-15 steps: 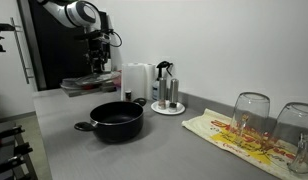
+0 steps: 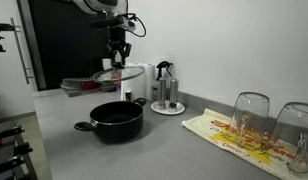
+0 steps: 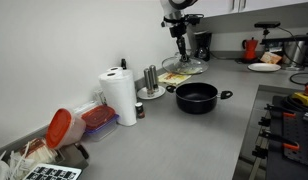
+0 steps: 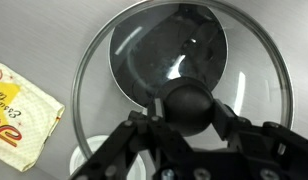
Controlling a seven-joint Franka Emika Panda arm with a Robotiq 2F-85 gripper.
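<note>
My gripper [image 2: 118, 62] is shut on the dark round knob [image 4: 187, 107] of a clear glass lid [image 4: 256, 82]. In exterior view 1 the lid [image 2: 130, 76] hangs in the air above the black pot [image 2: 118, 122], not touching it. The pot stands uncovered on the grey counter with its two side handles out. From the wrist, the dark pot [image 4: 152, 45] shows through the glass, off toward the top of the lid rather than centred under the knob. Exterior view 2 has the lid [image 3: 186, 67] behind and above the pot [image 3: 196, 97].
A white plate [image 2: 168, 109] with shakers stands behind the pot. Two upturned glass jars [image 2: 250, 110] rest on a yellow-patterned cloth [image 2: 216, 130]. A white paper roll [image 3: 120, 98] and stacked containers [image 3: 66, 128] lie at the left in exterior view 2. The front counter is clear.
The arm has carried the lid rightward in exterior view 1, from behind the pot's left side to above the pot. The pot has stayed where it was.
</note>
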